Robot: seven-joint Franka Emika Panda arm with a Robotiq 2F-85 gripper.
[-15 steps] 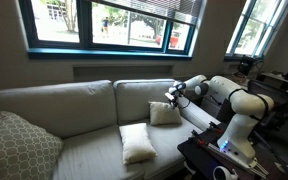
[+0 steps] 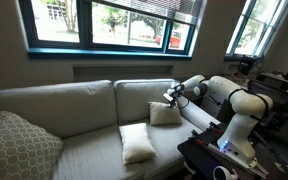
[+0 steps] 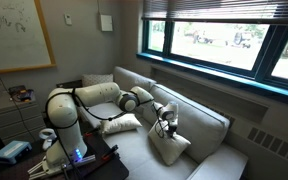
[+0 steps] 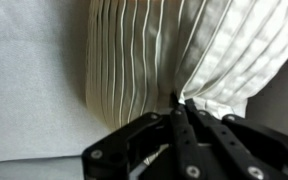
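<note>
A cream pleated pillow (image 2: 164, 114) leans against the sofa's backrest at its right end, close to the arm. My gripper is shut on this pillow, with its fabric bunched between the fingertips; the pleats fan out from there in the wrist view. In exterior view 2 the gripper (image 3: 168, 130) is at the upper edge of the same pillow (image 3: 169, 146), which stands tilted on the seat. The fingers themselves are too small to make out in the exterior views.
A second cream pillow (image 2: 137, 143) lies on the middle seat, and a patterned pillow (image 2: 20, 150) rests at the far left. The grey sofa (image 2: 89, 155) has bare seat between them. My arm's base (image 2: 235, 150) stands on a dark table by the right end.
Over the last second the gripper and the top of the pillow show hardly any movement. The other pillows are unchanged.
</note>
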